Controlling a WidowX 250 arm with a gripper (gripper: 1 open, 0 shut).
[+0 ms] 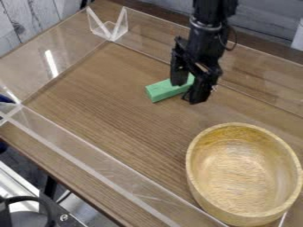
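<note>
My gripper (189,73) is low over the middle of the wooden table, open, its dark fingers reaching down around the right part of a green block (161,91). The block lies at a slant on the wood and is partly hidden by the fingers; whether they touch it is hard to tell.
A large tan round bowl (240,203) fills the lower right. A clear angular container (109,27) stands at the back left. Dark cables and hardware lie beyond the left edge. The left and middle foreground of the table (101,115) is bare.
</note>
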